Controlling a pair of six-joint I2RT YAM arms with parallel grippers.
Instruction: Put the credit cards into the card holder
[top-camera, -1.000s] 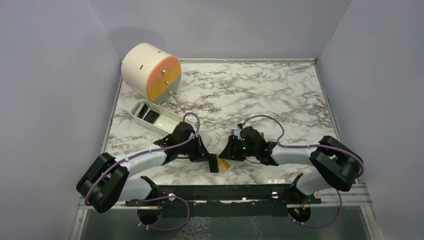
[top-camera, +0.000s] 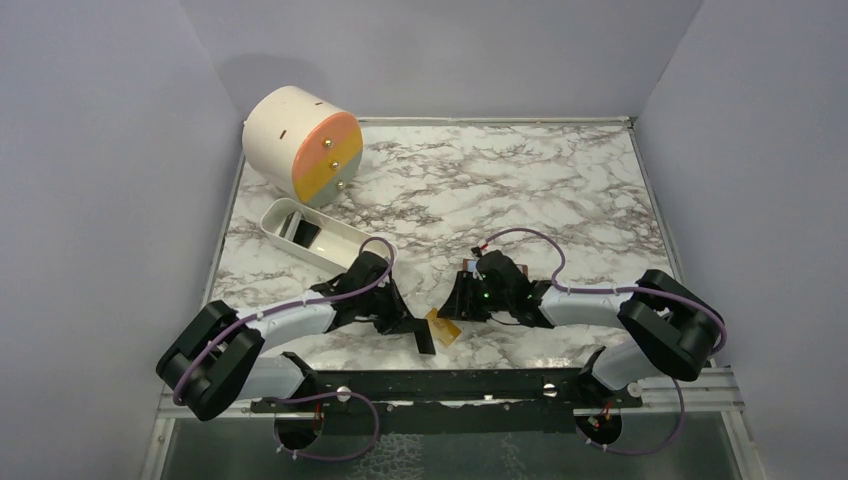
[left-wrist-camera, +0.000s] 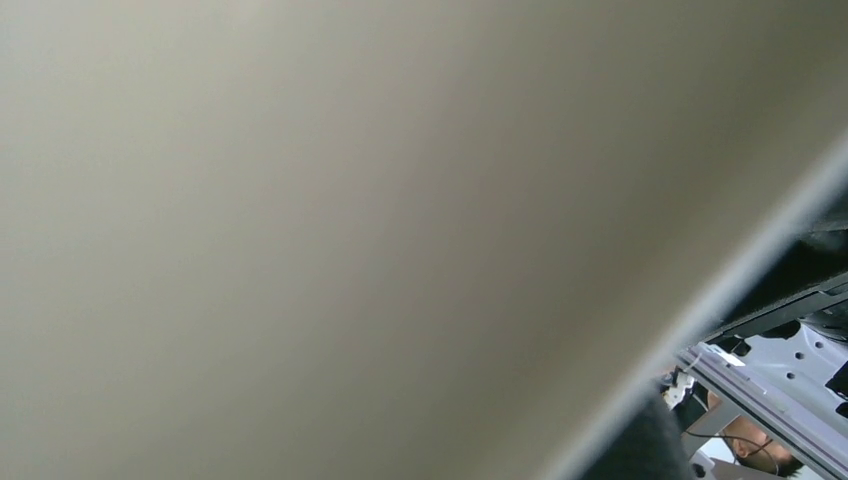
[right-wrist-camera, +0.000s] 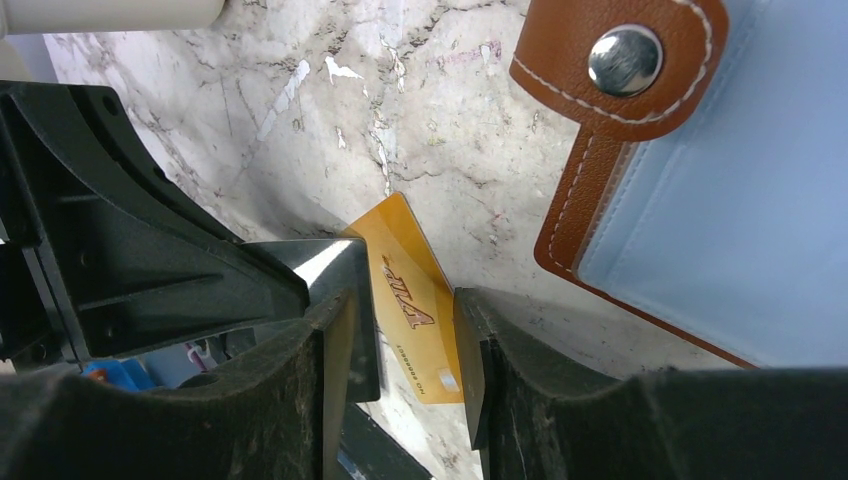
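Note:
A black card (top-camera: 425, 341) sticks out from the tips of my left gripper (top-camera: 405, 324), which is shut on it. That card (right-wrist-camera: 350, 300) also shows in the right wrist view, beside a gold card (right-wrist-camera: 405, 290). My right gripper stands partly open, with its two fingers either side of the gold card and no firm hold visible. The brown leather card holder (right-wrist-camera: 580, 190) with its clear pale-blue window and metal snap lies at upper right there; from above, the right arm partly covers it. A blurred beige surface fills most of the left wrist view.
Behind the left arm lies a white tray (top-camera: 340, 243) with dark flat items (top-camera: 306, 234) in it. A round cream cabinet (top-camera: 290, 140) with coloured drawers stands at the back left. The marble table (top-camera: 520, 180) is clear at back and right.
The black card in my left gripper has moved toward the front left. My right arm has hardly moved.

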